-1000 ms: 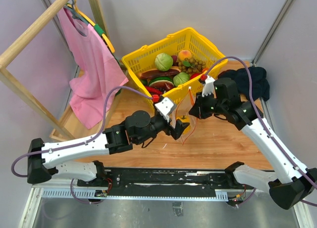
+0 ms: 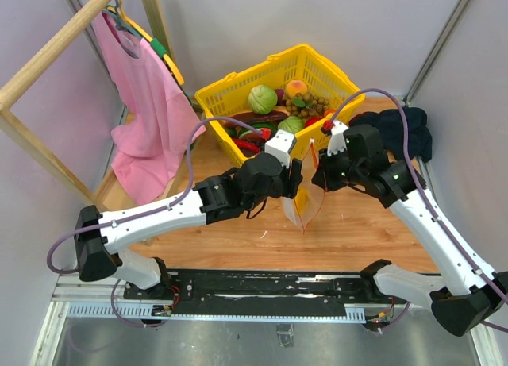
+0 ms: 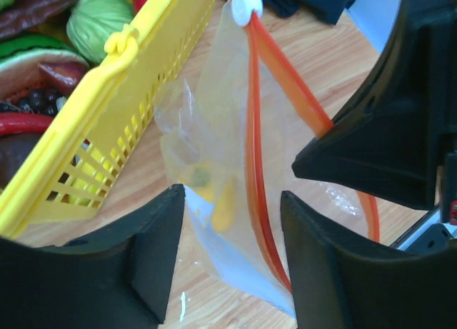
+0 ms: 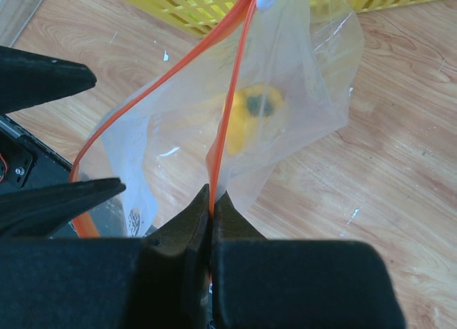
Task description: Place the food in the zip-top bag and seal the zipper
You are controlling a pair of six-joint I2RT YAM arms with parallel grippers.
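A clear zip-top bag (image 3: 207, 122) with orange zip strips stands mouth open in front of the yellow basket. Inside it, low down, a yellow food piece (image 4: 245, 122) with a dark green patch shows through the film. My right gripper is shut on one orange strip (image 4: 227, 111) of the mouth. On the opposite side, my left gripper stands part open, its fingers (image 4: 57, 208) apart near the other strip; nothing is clamped between them. A white slider (image 3: 246, 6) sits at the far end of the zip.
Behind the bag, the yellow basket (image 2: 230, 92) holds a cabbage (image 2: 262, 99), grapes and other produce. A pink garment (image 2: 147, 112) hangs at left; dark cloth (image 2: 397, 132) lies at right. Bare wooden table (image 2: 381, 235) is free on the near right.
My left gripper has moved rightward and a little away from the table's front edge, closer to the bag. The bag and my right gripper have shifted slightly right.
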